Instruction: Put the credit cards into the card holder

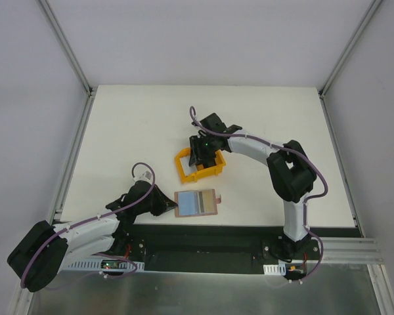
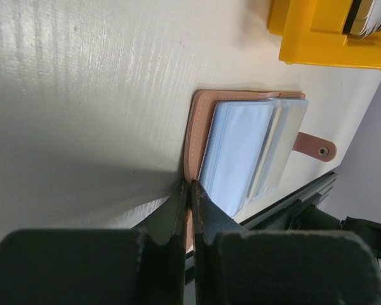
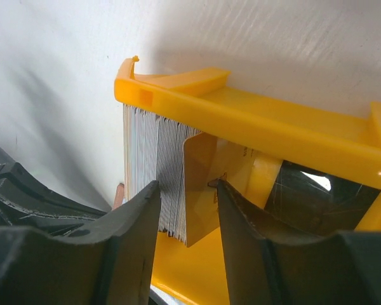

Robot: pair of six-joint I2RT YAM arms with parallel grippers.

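Observation:
The open card holder (image 1: 188,203), brown leather with light blue and clear sleeves (image 2: 235,152), lies flat at the table's front. My left gripper is shut at its left edge; whether leather lies between the fingertips is unclear. Behind it sits a yellow tray (image 1: 213,172) with a stack of cards (image 3: 146,152) on edge and a tan card (image 3: 200,184) at the stack's end. My right gripper is part open over the tray, fingertips either side of that end of the stack, at the tan card.
The tray has a dark empty-looking compartment (image 3: 311,203) beside the cards. The white table (image 1: 125,118) is clear behind and to both sides. Its front edge runs just below the card holder.

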